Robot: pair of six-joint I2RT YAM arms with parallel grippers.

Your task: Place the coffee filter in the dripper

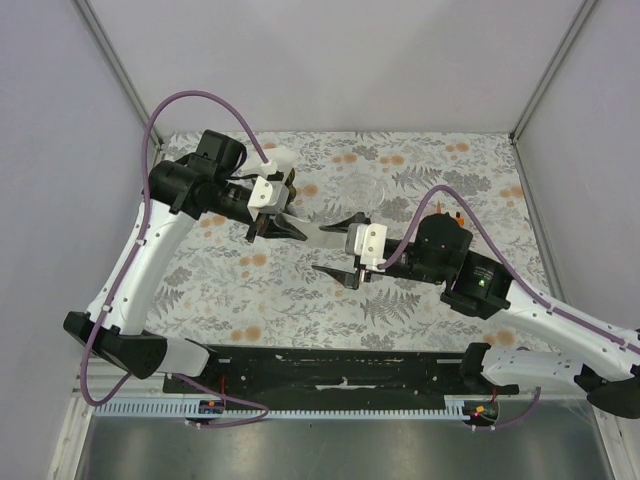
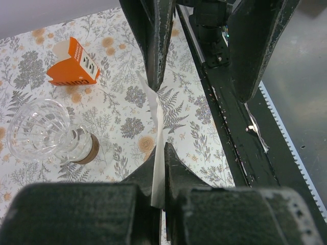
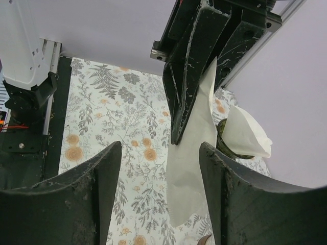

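A white paper filter (image 1: 322, 238) (image 2: 156, 117) (image 3: 191, 168) hangs from my left gripper (image 1: 287, 228), which is shut on its edge in the centre of the top view. My right gripper (image 1: 335, 246) stands open beside the filter's free part, with no paper between its fingers; in the left wrist view one of its fingertips is beside the paper. The dark dripper (image 3: 227, 145) sits at the back left behind the left arm, with white paper (image 3: 248, 127) standing in it.
A clear glass vessel (image 1: 363, 188) (image 2: 38, 130) stands at the back centre. An orange coffee box (image 2: 75, 66) is behind the right arm. The front middle of the patterned mat is clear.
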